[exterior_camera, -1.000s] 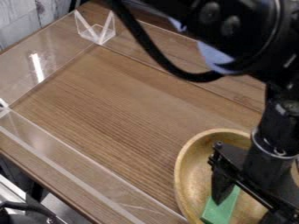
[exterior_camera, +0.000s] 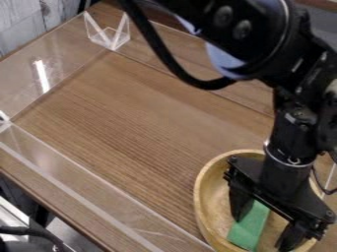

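Note:
My gripper hangs over a round tan bowl at the lower right, its black fingers open. A green object lies in the bowl below the fingers, partly hidden by them.
The wooden table is mostly clear to the left and behind, with clear strips along its left side. A clear plastic piece stands at the back left. Dark cables show at the lower left corner.
The gripper has moved a little to the left over the bowl, uncovering some of the table at the right. The green object stays in the bowl.

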